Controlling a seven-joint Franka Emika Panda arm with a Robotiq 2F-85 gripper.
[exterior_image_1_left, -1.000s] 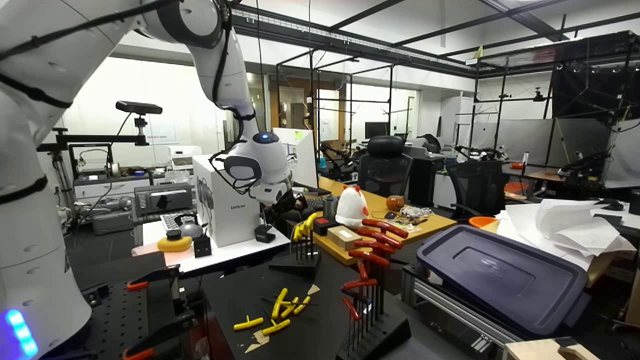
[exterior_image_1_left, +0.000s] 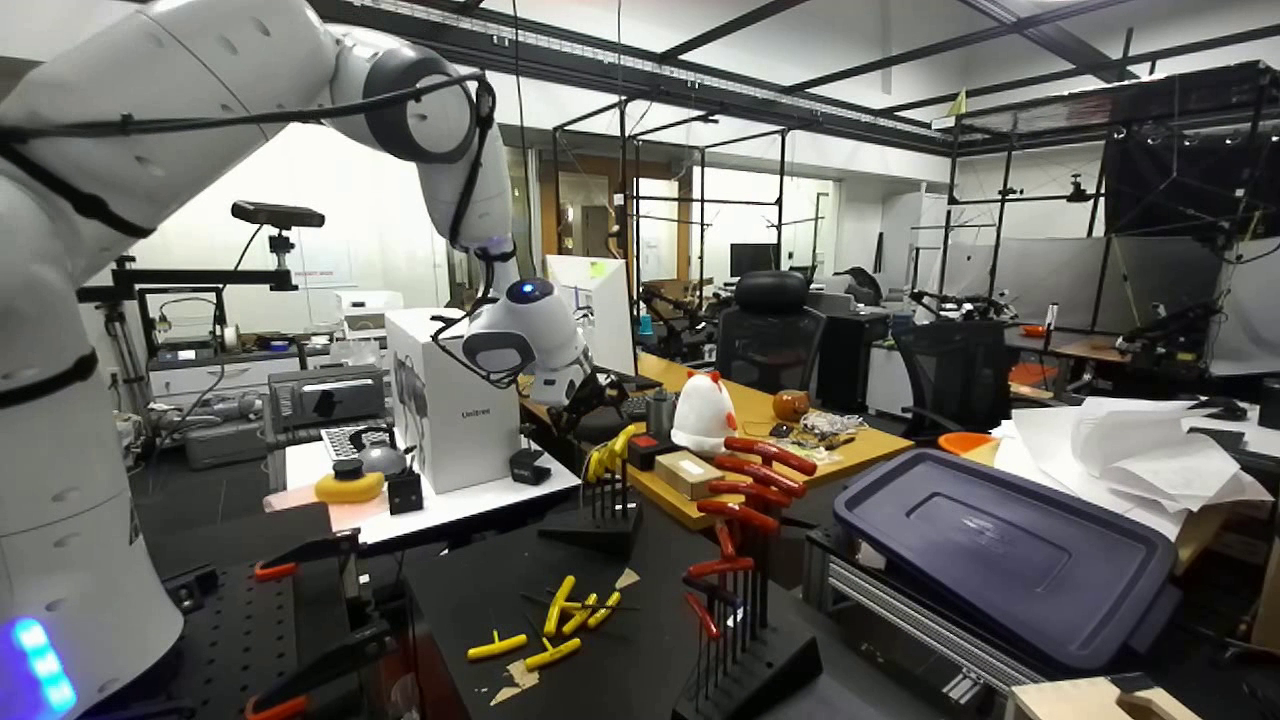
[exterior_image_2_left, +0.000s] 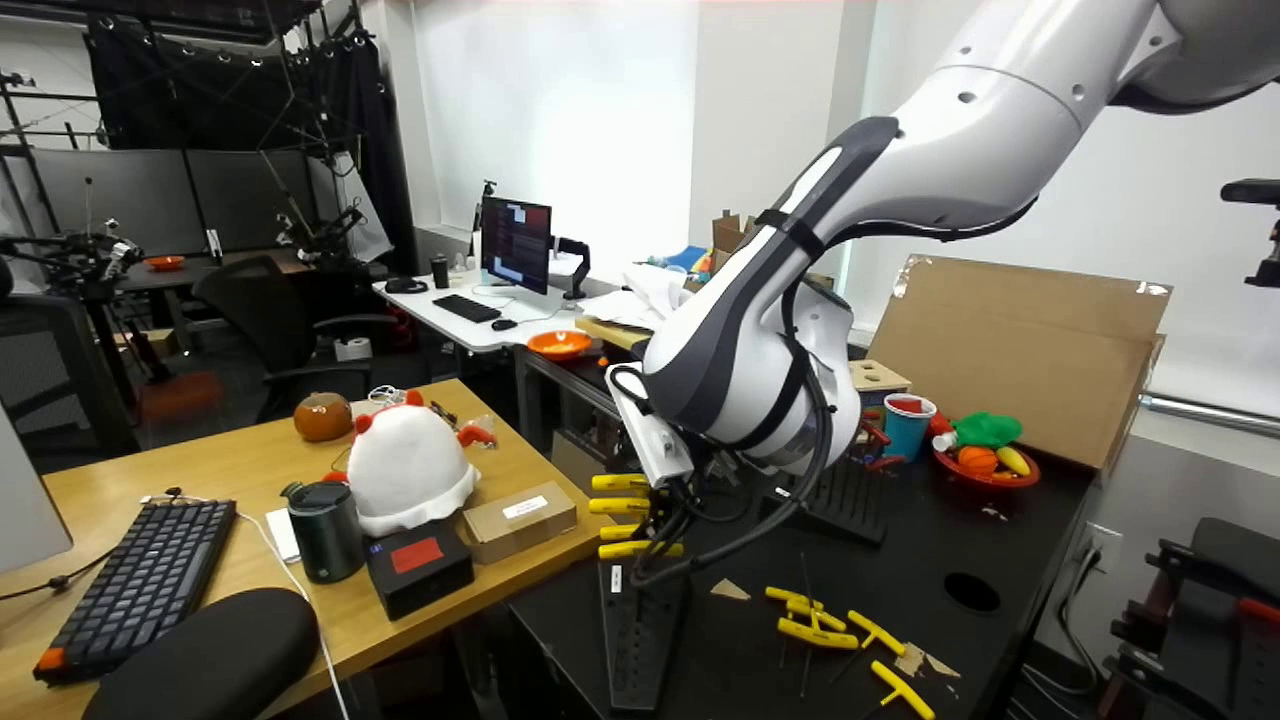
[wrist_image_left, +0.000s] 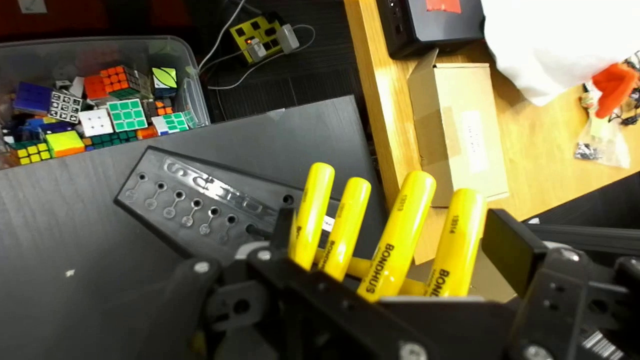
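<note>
Several yellow T-handle hex keys (wrist_image_left: 399, 234) stand in the black holder (wrist_image_left: 198, 195), their handles side by side; some other holes of the holder are empty. In the wrist view my open gripper has these handles showing between its fingers, though not gripped. In exterior view 1 the gripper (exterior_image_1_left: 588, 408) hangs just above and behind the holder's yellow handles (exterior_image_1_left: 609, 454). The arm and its cables partly hide the gripper in exterior view 2. More yellow T-handle keys (exterior_image_2_left: 816, 630) lie loose on the black table.
A second holder carries red T-handle keys (exterior_image_1_left: 750, 492). Beside the yellow keys, the wooden desk (exterior_image_2_left: 540, 552) bears a cardboard box (exterior_image_2_left: 519, 522), a black box (exterior_image_2_left: 417, 566) and a white plush (exterior_image_2_left: 408, 468). A clear bin (wrist_image_left: 180, 45) of puzzle cubes stands past the table edge.
In exterior view 1 my hand has shifted slightly right and tilted, its fingers now pointing more to the right. The keys and holders look unmoved.
</note>
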